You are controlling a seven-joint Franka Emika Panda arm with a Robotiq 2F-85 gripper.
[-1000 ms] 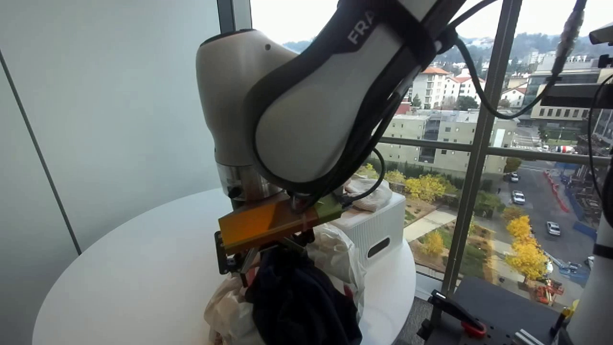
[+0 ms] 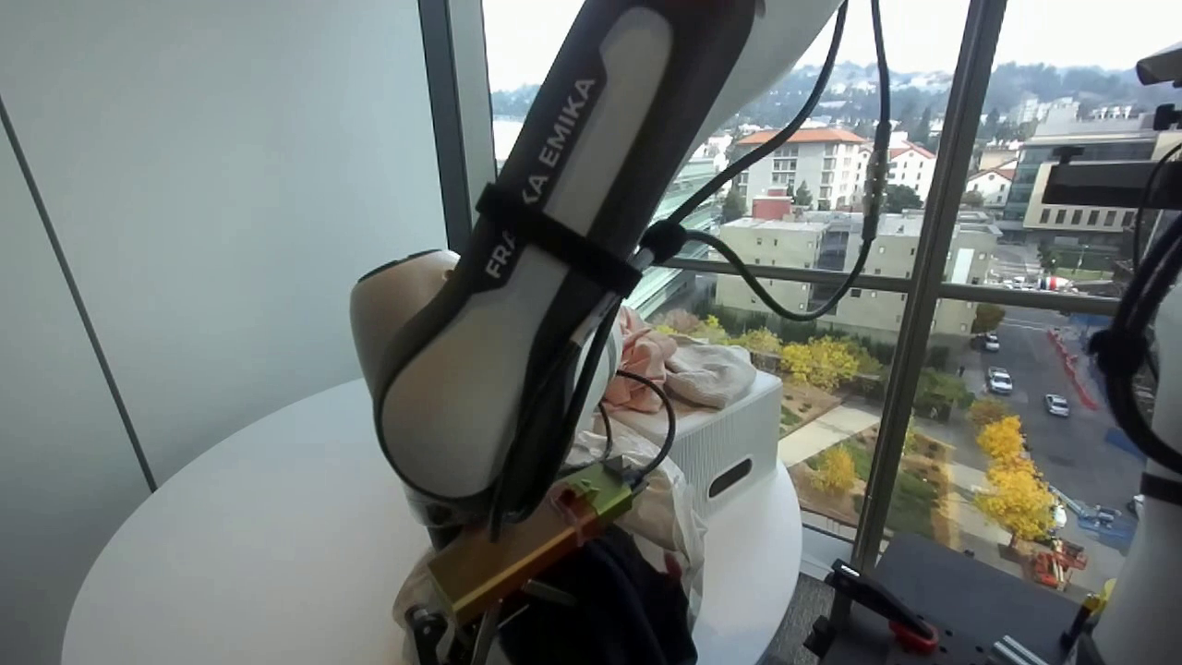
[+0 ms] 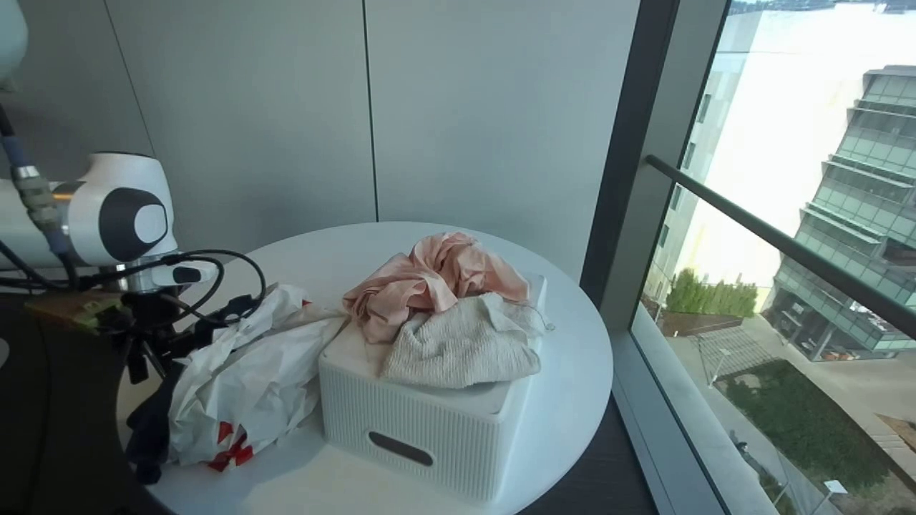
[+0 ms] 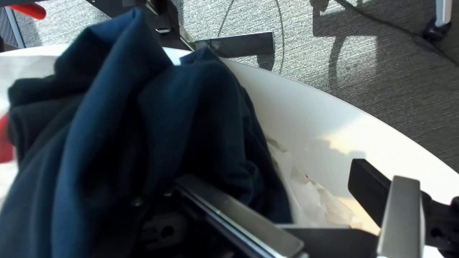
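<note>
A dark navy cloth (image 4: 193,111) lies bunched over a crumpled white plastic bag (image 3: 253,378) with red print, on the round white table (image 4: 301,103). My gripper is open, its fingers wide apart and holding nothing. In the wrist view, one of its fingers (image 4: 241,219) lies over or against the cloth; contact cannot be told. The other finger stands to the right, above the table surface, with part of the bag visible between. In exterior view 1 the gripper is low beside the cloth (image 2: 604,604), partly cut off by the frame's bottom edge.
A white ribbed box (image 3: 412,429) stands beside the bag, with a pink cloth (image 3: 438,275) and a light grey cloth (image 3: 468,343) on top. The table's edge is close to the gripper. Bare tabletop (image 2: 255,543) lies on the left in exterior view 1.
The arm has come down, and my gripper sits lower, beside the navy cloth. In exterior view 1 the pink cloth has come into sight behind the arm.
</note>
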